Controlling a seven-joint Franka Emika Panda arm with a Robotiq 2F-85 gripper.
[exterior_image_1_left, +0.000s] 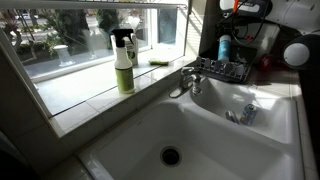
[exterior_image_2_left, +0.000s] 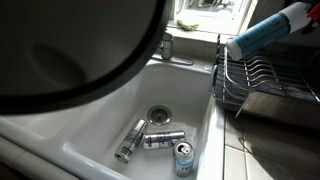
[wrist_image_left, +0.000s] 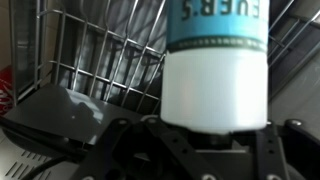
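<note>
A bottle with a blue label and a white end (wrist_image_left: 215, 90) fills the upper middle of the wrist view, its white end right at my gripper. The dark fingers are mostly hidden there, so their grip on it cannot be made out. In exterior view 1 the blue bottle (exterior_image_1_left: 224, 48) is upright at the back edge of the dish rack (exterior_image_1_left: 222, 70). Exterior view 2 has the bottle (exterior_image_2_left: 258, 36) slanted over the rack's (exterior_image_2_left: 262, 72) wires; whether it touches them is unclear.
Several cans, one of them upright (exterior_image_2_left: 184, 158), are in the sink basin (exterior_image_2_left: 90, 140). A spray bottle (exterior_image_1_left: 123, 65) stands on the window ledge. Beside the rack is the faucet (exterior_image_1_left: 188, 80). The other basin (exterior_image_1_left: 200, 140) is empty.
</note>
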